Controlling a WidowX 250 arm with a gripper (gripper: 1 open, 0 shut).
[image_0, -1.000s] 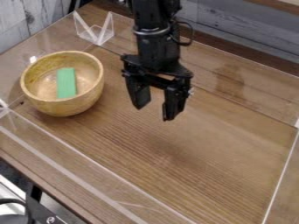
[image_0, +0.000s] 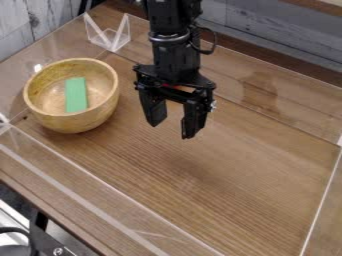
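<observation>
The black robot arm reaches down from the top centre to my gripper (image_0: 173, 112), which stands open over the middle of the wooden table (image_0: 241, 190), with no object visible between its fingers. To its left, a round tan bowl (image_0: 100, 88) holds a green block (image_0: 76, 94) lying inside it.
A clear V-shaped stand (image_0: 108, 32) is at the upper left. The right and front parts of the table are clear. Dark cables or parts show at the lower left edge.
My gripper has shifted slightly and its fingers appear at a somewhat different angle. The bowl and green block are unchanged.
</observation>
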